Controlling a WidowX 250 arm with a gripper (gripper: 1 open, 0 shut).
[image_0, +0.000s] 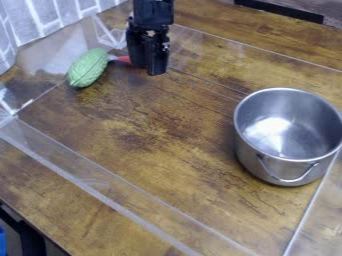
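Note:
My black gripper (147, 62) is low over the back middle of the wooden table, just right of a red object (122, 59) that it mostly hides. Whether the fingers are open, shut or holding that object cannot be told. A pale green, elongated vegetable (88, 68) lies to the left of the gripper. A steel pot (286, 138) stands on the right, with nothing visible inside.
A clear plastic sheet or tray edge runs around the work area. A patterned cloth (30, 25) is at the back left. The middle and front of the table (160, 150) are clear.

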